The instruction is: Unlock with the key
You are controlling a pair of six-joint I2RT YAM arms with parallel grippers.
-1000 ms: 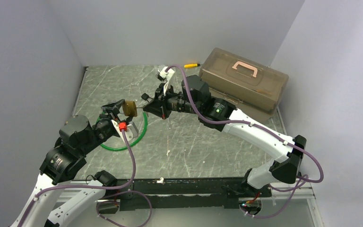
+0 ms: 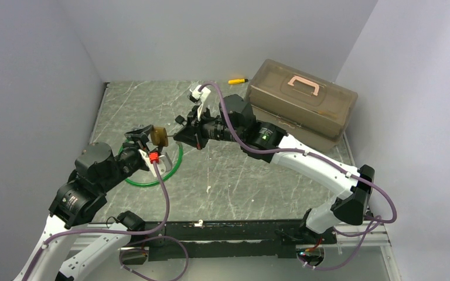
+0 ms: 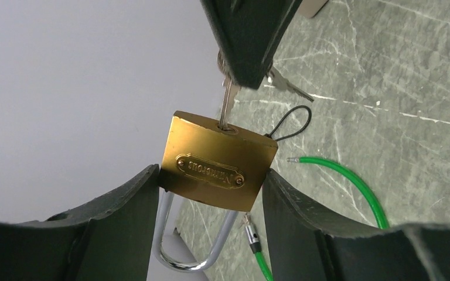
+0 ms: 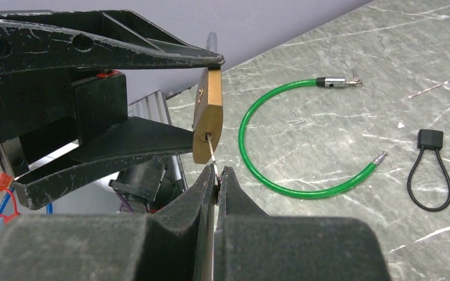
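Note:
My left gripper is shut on a brass padlock (image 3: 222, 158), gripping its body at both sides. Its steel shackle (image 3: 218, 246) hangs below, both legs reaching the body. The key (image 3: 228, 104) points down at the keyhole, its tip at or inside the slot; how deep, I cannot tell. My right gripper is shut on that key, whose thin blade runs from the fingertips to the keyhole (image 4: 207, 137). A second key (image 3: 290, 85) dangles beside it. From above, the padlock (image 2: 159, 136) faces the right gripper's tips (image 2: 177, 138) closely.
A green cable (image 4: 275, 186) curves on the marble table under the grippers, with a black loop (image 4: 429, 140) close by. A brown toolbox (image 2: 304, 93) and a yellow tool (image 2: 237, 81) are at the back. Front-centre table is clear.
The padlock in my left gripper has moved a little the same way. Before that, both were still.

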